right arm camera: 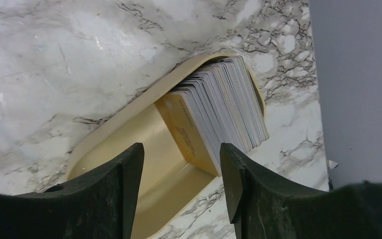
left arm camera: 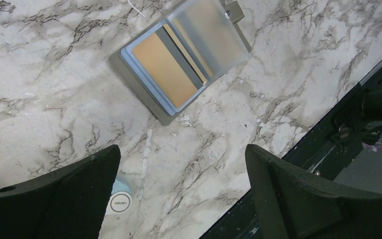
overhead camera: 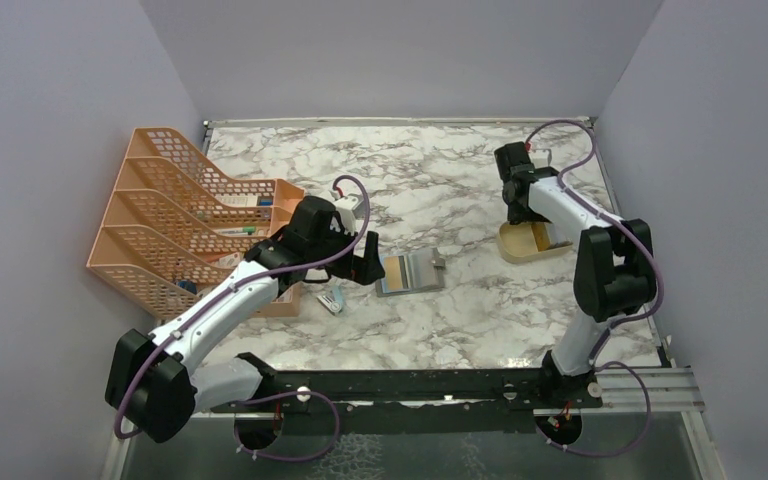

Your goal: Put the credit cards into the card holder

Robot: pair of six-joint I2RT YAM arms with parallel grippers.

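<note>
The open card holder (overhead camera: 411, 272) lies flat mid-table; in the left wrist view a gold card with a dark stripe shows in its clear pocket. My left gripper (overhead camera: 374, 260) stands open just left of the card holder (left arm camera: 144, 94), nothing between its fingers. A stack of credit cards (right arm camera: 229, 107) leans on edge at one end of an oval beige box (right arm camera: 117, 117), a gold card facing the empty part. Above this box (overhead camera: 516, 256) my right gripper (overhead camera: 516, 216) is open, its fingers (right arm camera: 234, 174) apart and empty, near the cards' lower edge in the right wrist view.
On the left stands an orange multi-tier rack (overhead camera: 145, 225) with stationery. A small light-blue and white item (overhead camera: 331, 301) lies between rack and card holder. Bare marble table (overhead camera: 410, 170) stretches behind the holder. Grey walls close in the right side.
</note>
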